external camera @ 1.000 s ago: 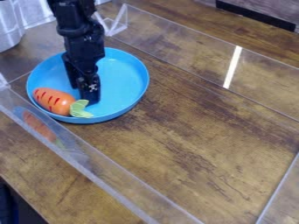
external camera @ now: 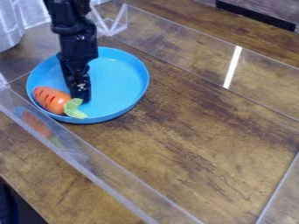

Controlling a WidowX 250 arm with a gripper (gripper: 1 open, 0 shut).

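Observation:
A blue round plate (external camera: 119,83) lies at the left of the wooden table. On its lower left part rests a toy carrot (external camera: 52,100), orange with dark stripes and a pale green top. The black gripper (external camera: 79,94) reaches down from the top left into the plate, its tips low beside the carrot's top end, just above it in the view. The fingers look apart, with nothing visible held between them, though the dark shapes overlap.
Clear plastic panels (external camera: 128,197) run along the left and far edges of the work area. A white object (external camera: 7,22) stands at the top left corner. The wooden table (external camera: 205,131) is bare to the right of the plate.
The gripper has shifted slightly left and down, closer to the carrot. The plate and carrot look nearly unchanged.

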